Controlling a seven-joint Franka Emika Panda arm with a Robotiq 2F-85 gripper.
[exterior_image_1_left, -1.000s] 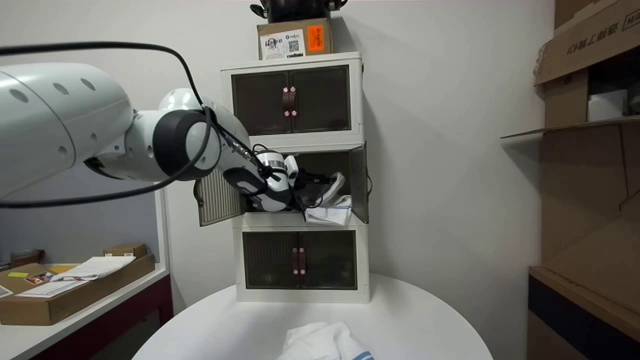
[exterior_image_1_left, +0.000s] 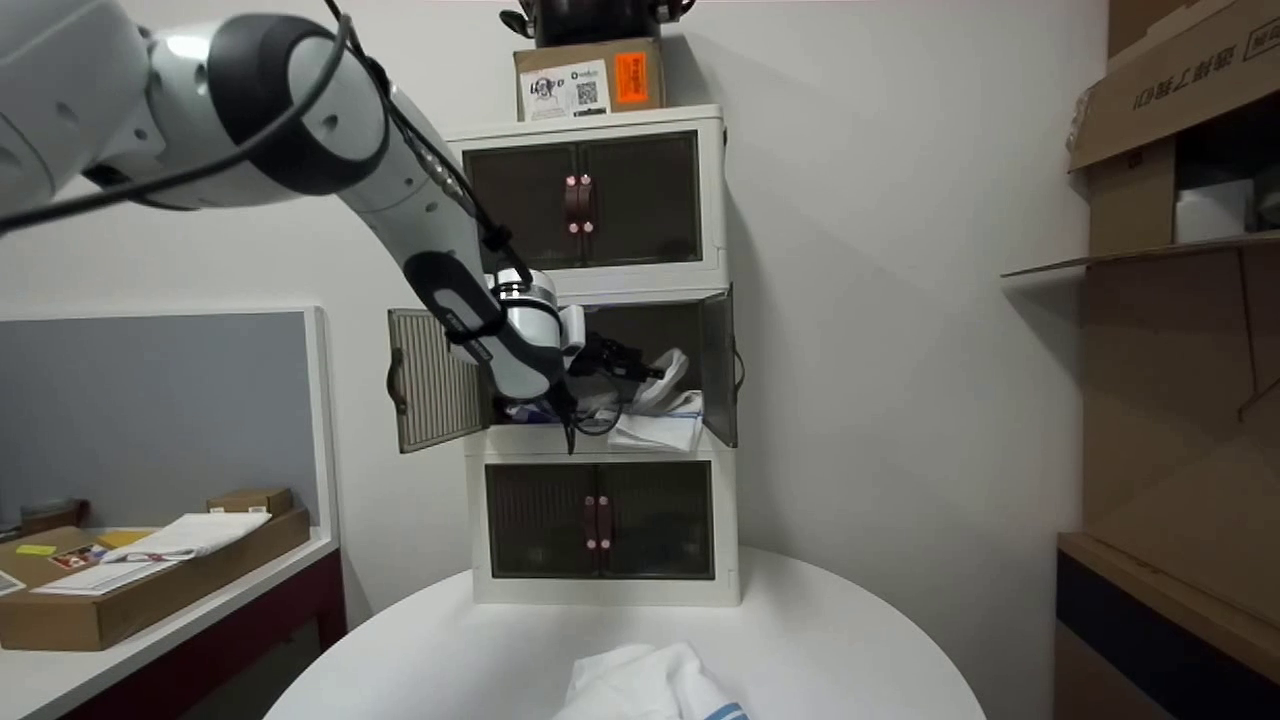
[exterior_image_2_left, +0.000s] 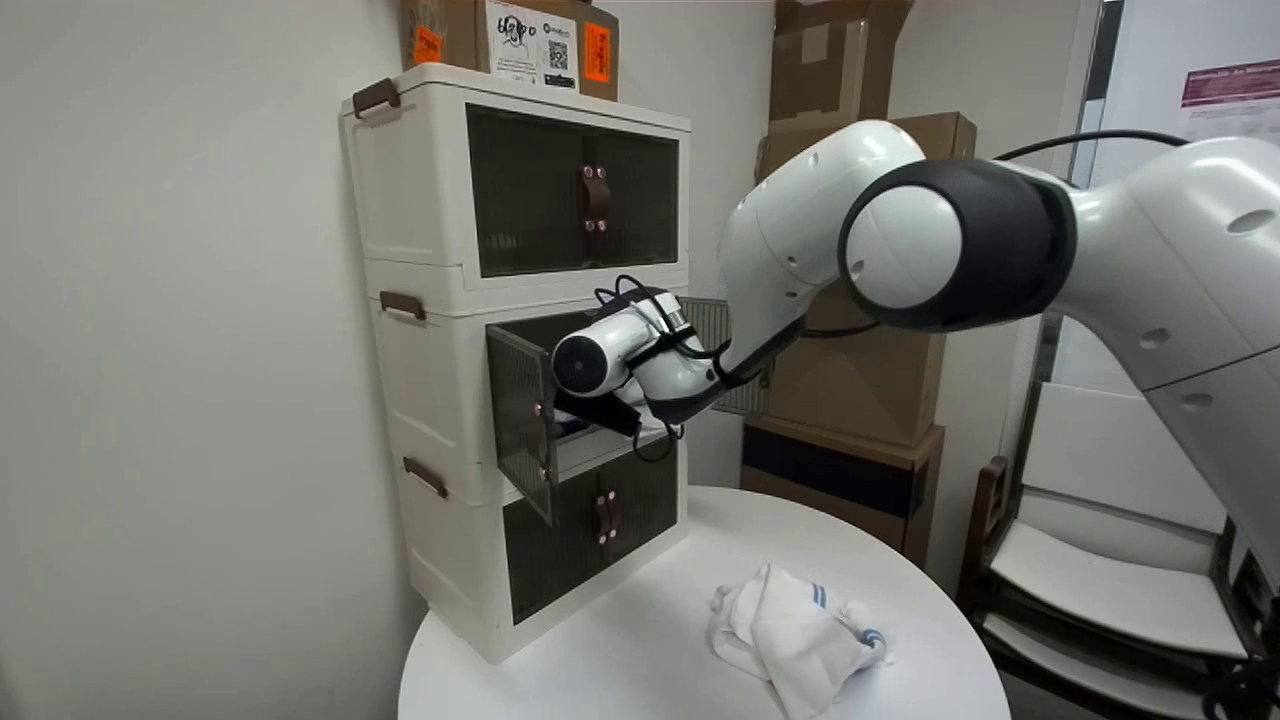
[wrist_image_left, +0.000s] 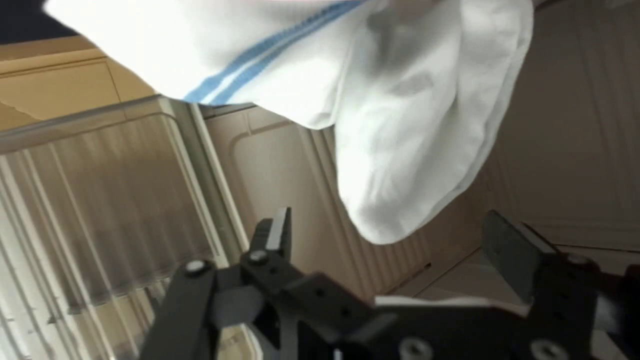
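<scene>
My gripper (exterior_image_1_left: 633, 362) reaches into the open middle compartment of the white cabinet (exterior_image_1_left: 726, 600). In the wrist view the gripper is open, its dark fingers wide apart. A white cloth with blue stripes (wrist_image_left: 396, 138) fills the upper middle there, its folded lower end showing in the gap between the fingers; how deep it lies is hard to tell. From the front, white cloth (exterior_image_1_left: 657, 430) lies over the compartment's sill, and a pale upright piece (exterior_image_1_left: 668, 374) rises beside my gripper. Another white, blue-striped cloth (exterior_image_2_left: 786, 636) lies crumpled on the round table.
Both middle doors stand open, the left door (exterior_image_1_left: 434, 384) and the right door (exterior_image_1_left: 720, 366) flanking my arm. The upper doors (exterior_image_1_left: 642, 198) and lower doors (exterior_image_1_left: 657, 522) are closed. Cardboard boxes (exterior_image_2_left: 840, 360) stand right of the cabinet. Much of the round table (exterior_image_1_left: 840, 648) is bare.
My arm's elbow has risen, and the wrist has shifted slightly left and up at the compartment. The pale piece beside the gripper has changed shape a little. The table cloth has not moved.
</scene>
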